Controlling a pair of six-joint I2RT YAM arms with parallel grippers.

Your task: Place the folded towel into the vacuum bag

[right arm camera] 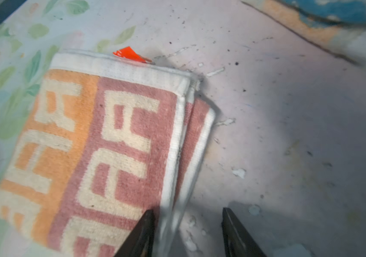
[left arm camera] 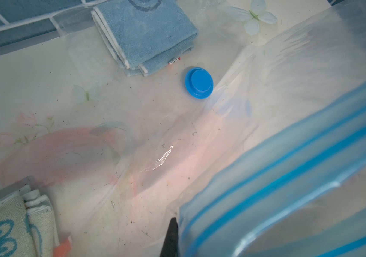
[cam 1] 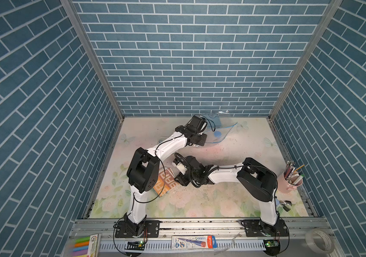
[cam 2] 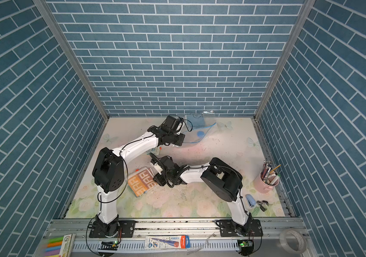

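The folded orange-and-red towel [right arm camera: 92,154] lies on the front left of the table. My right gripper stands open at its edge, one finger over the white border and the other over bare table. The clear bag with blue zip lines [left arm camera: 285,167] is at the back centre. In the left wrist view, my left gripper is shut at the bag's zip edge, holding it up; the bag hides most of the fingers.
A blue folded towel [left arm camera: 144,34] lies inside the bag, and a beige one [left arm camera: 11,222] lies left of it. A pink pen cup [cam 2: 264,182] stands at the right, near small items.
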